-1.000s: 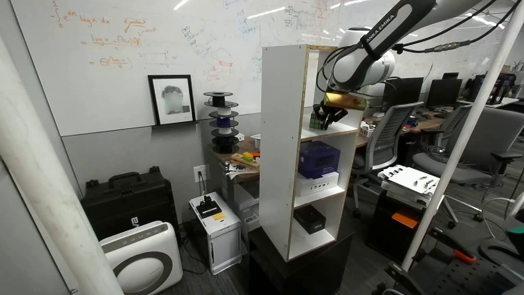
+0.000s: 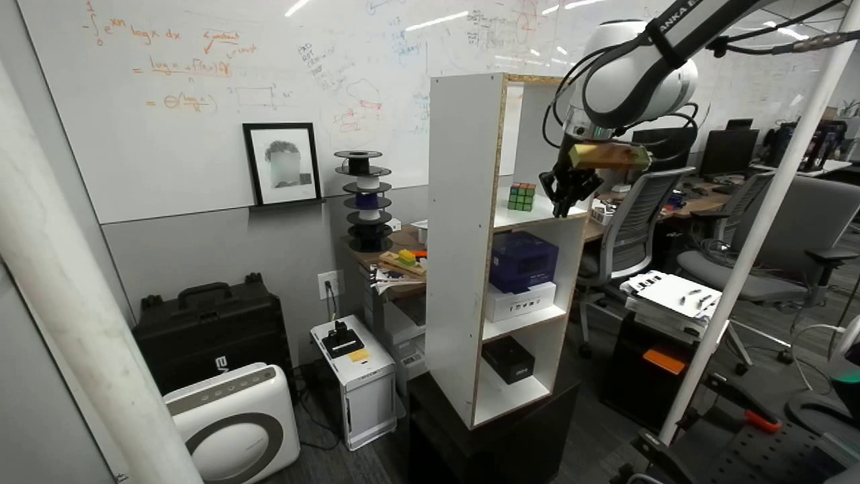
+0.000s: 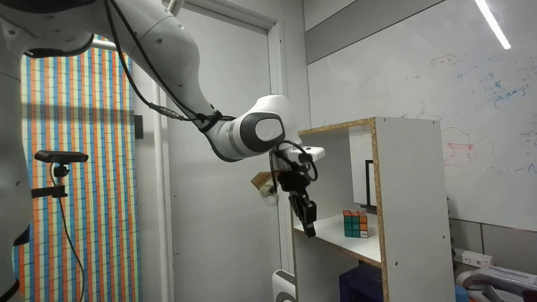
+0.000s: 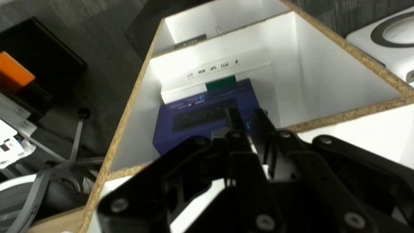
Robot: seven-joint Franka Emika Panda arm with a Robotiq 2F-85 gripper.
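A Rubik's cube rests on the white upper shelf of an open-fronted shelf unit. In exterior view 2 the cube shows its orange top and green and blue sides. My gripper points downward at the front of that shelf, to one side of the cube and apart from it. Its black fingers are only slightly open, with a narrow gap and nothing held between them. Over the front edge, the wrist view takes in a blue box in the middle compartment. The cube is not visible in the wrist view.
A white box lies under the blue one, and a black box occupies the bottom compartment. The unit's side walls and the upper shelf's chipboard edge are close to my gripper. An office chair stands beyond.
My gripper has moved away from the cube, right in exterior view 1, toward the shelf's front. The cube, partly covered about a second ago, is now clear in exterior view 1.
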